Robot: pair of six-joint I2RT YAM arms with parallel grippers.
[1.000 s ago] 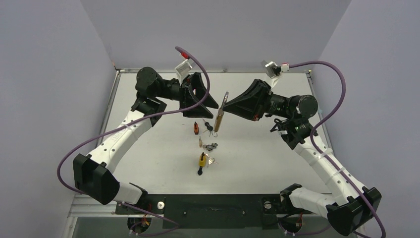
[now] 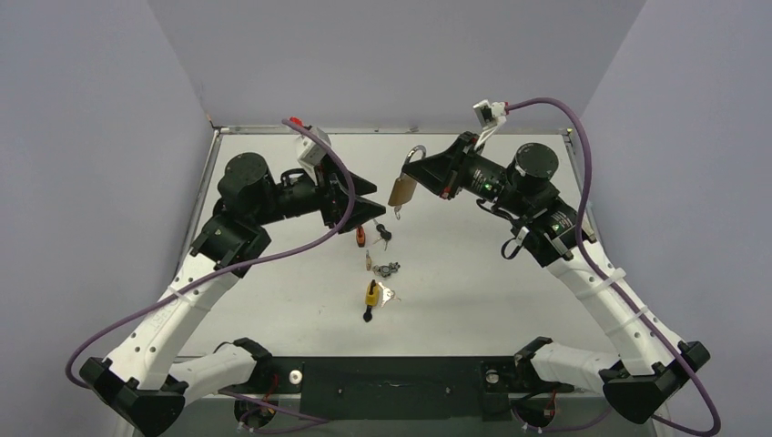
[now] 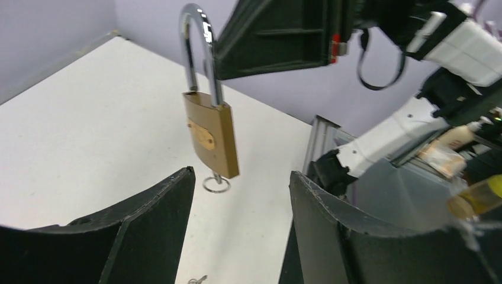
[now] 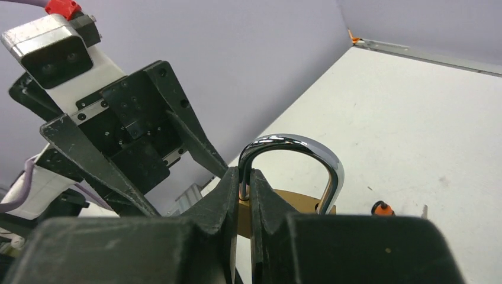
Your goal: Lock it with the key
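Observation:
A brass padlock (image 2: 402, 190) hangs in the air with its tall metal shackle (image 3: 201, 35) upward. My right gripper (image 2: 409, 167) is shut on one leg of that shackle, as the right wrist view also shows, its fingertips (image 4: 228, 198) pressed around the metal. From the underside of the lock body (image 3: 210, 133) sticks a short key with a thin ring (image 3: 216, 184). Both shackle legs reach the body's top; whether it is latched I cannot tell. My left gripper stands open, empty, to the left of the lock, its fingers apart and not touching it.
Below, on the white table (image 2: 482, 300), lie an orange-handled tool (image 2: 360, 237), black keys (image 2: 384, 233), a small metal bunch (image 2: 388, 269) and a yellow-black item (image 2: 371, 296) beside loose keys (image 2: 387, 293). The table's right half is clear.
My left gripper has pulled back to the left, away from the padlock. The right gripper has turned and risen slightly, so the lock's broad face now shows from above.

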